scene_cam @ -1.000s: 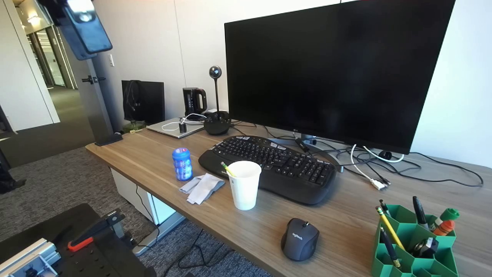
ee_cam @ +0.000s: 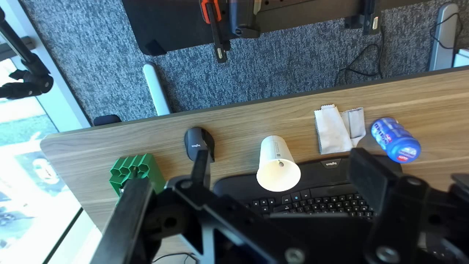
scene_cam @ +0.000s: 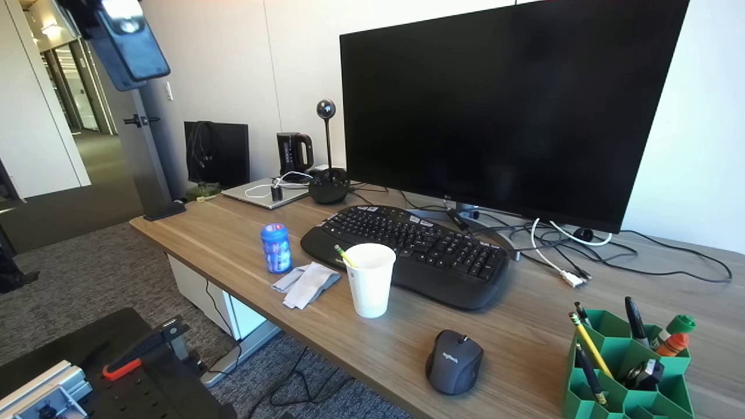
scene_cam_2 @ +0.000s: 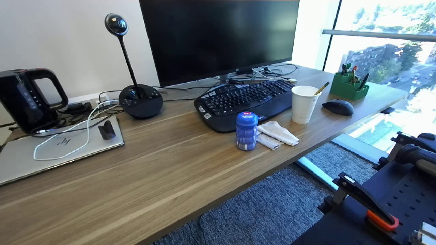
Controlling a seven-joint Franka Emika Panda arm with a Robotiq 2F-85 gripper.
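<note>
My gripper is open in the wrist view, high above the desk, nothing between its fingers. Below the gap stands a white paper cup (ee_cam: 272, 149), upright on the desk; a pencil (scene_cam: 346, 256) leans out over its rim. Beside the cup lies a folded grey cloth (scene_cam: 307, 284), and next to that a blue gum bottle (scene_cam: 276, 248) stands upright. A green hexagonal pen holder (scene_cam_2: 347, 86) with pens, a pencil and markers sits at the window end. In exterior view 1, only a blurred part of the gripper shows at top left.
A black keyboard (scene_cam: 419, 251) lies close behind the cup, before a large monitor (scene_cam: 503, 112). Nearby is a mouse (scene_cam: 454, 362). A webcam stand (scene_cam_2: 141, 101), laptop (scene_cam_2: 61, 143) and kettle (scene_cam_2: 26, 100) occupy the far end. Bare desk (scene_cam_2: 163, 175) lies between laptop and bottle.
</note>
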